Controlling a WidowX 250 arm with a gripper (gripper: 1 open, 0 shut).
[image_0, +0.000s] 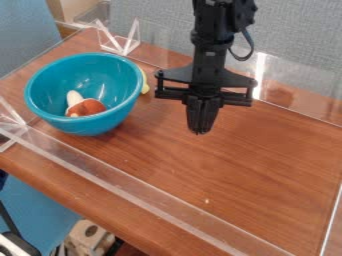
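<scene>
My black gripper (202, 112) hangs over the middle of the wooden table (227, 180), fingers pointing down. Whether they are open or shut is unclear from this view. A teal bowl (123, 112) stands to the left, holding a red-and-white object (83, 104). A small pale yellow object (142, 78) shows just behind the bowl's right side, partly hidden.
Clear barriers edge the table, with clear brackets at the left. The table's centre and right are bare. A grey textured wall (301, 60) stands behind; below the front left edge are a blue surface (40, 210) and small wooden items (87, 238).
</scene>
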